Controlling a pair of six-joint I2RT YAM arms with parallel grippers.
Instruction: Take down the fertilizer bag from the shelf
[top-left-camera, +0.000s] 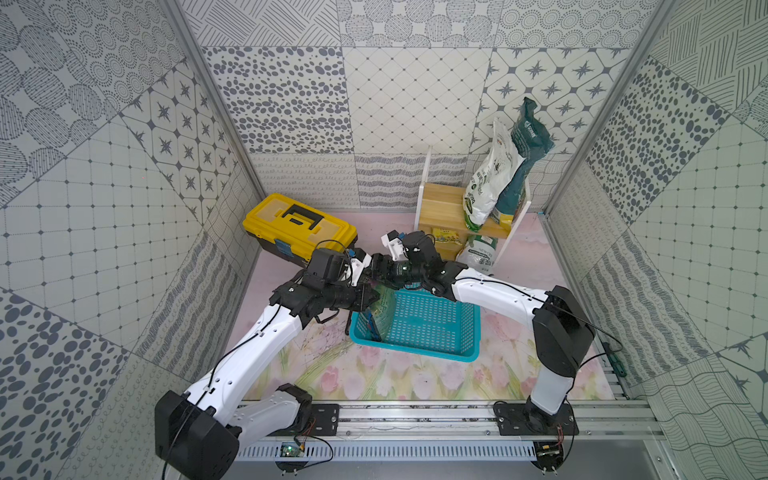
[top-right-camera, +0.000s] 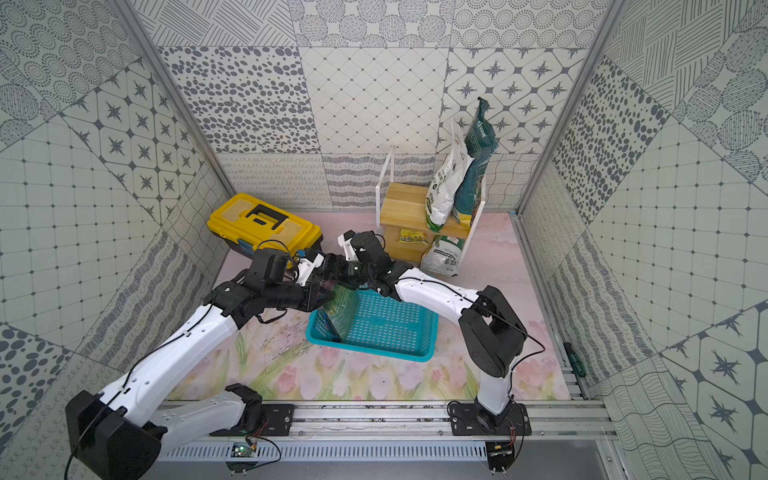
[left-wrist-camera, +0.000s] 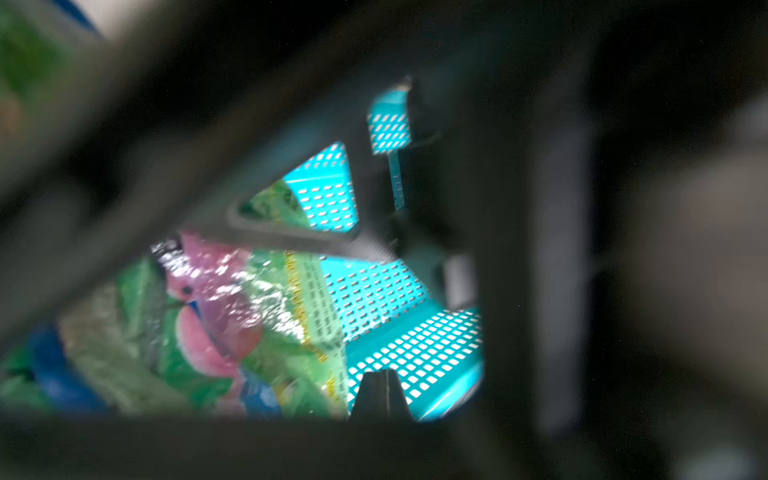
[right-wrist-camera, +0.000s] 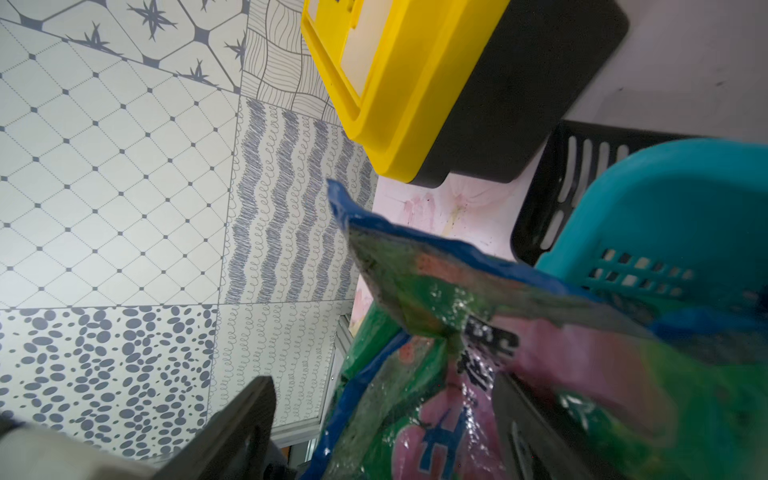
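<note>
A green bag with pink and blue print stands at the left end of the turquoise basket. Both grippers crowd over its top. My left gripper is at the bag's top and shut; its wrist view is dark and blurred, with nothing clearly between the fingers. My right gripper is open, with the bag's crinkled upper part between and beyond its fingers. The wooden shelf at the back right holds tall white and teal bags, with smaller bags below.
A yellow toolbox sits at the back left. A black slotted tray lies between it and the basket. The table is clear in front of and right of the basket.
</note>
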